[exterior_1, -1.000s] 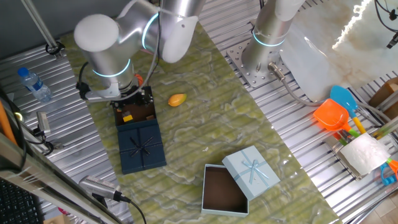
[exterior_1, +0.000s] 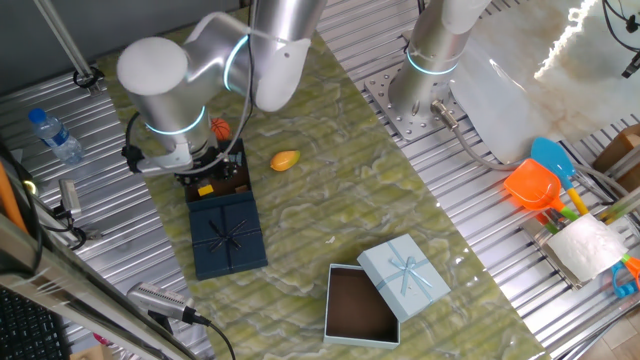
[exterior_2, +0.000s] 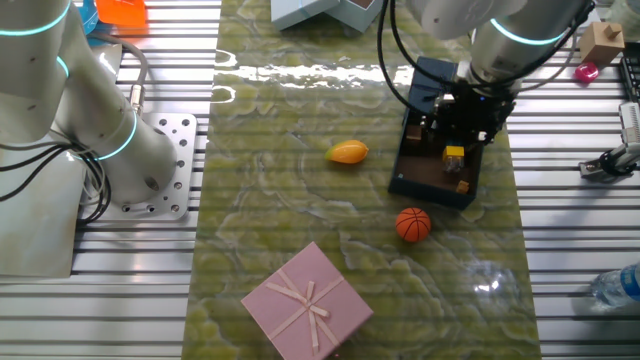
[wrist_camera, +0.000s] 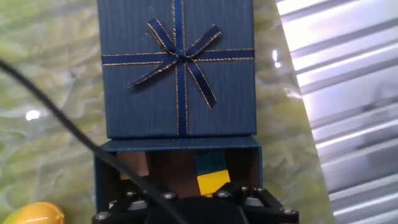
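Note:
A dark blue box (exterior_2: 420, 189) stands open on the green marbled cloth. Its ribboned lid (wrist_camera: 143, 106) covers one end in the wrist view. Inside are a yellow block (wrist_camera: 213, 182) beside a dark teal one (wrist_camera: 210, 162), a brown block (wrist_camera: 132, 167), and a small wooden piece (exterior_2: 462, 187). My gripper (exterior_2: 462, 118) hangs over the box, pointing down, close to the yellow block. Only its upper linkages show along the bottom of the wrist view. Its fingertips are hidden, so neither how far its fingers stand apart nor anything between them can be made out.
An orange-yellow fruit (exterior_2: 347, 152) and a small basketball (exterior_2: 412, 224) lie near the box. A pink gift box (exterior_2: 285, 305) and an open light-blue box (exterior_1: 362, 338) with its tilted lid (exterior_1: 405, 276) also stand on the cloth. The cloth's middle is free.
Over the past second the arm has shifted slightly at the blue box, leaving more of the basketball visible. Box, lid and fruit have stayed in place.

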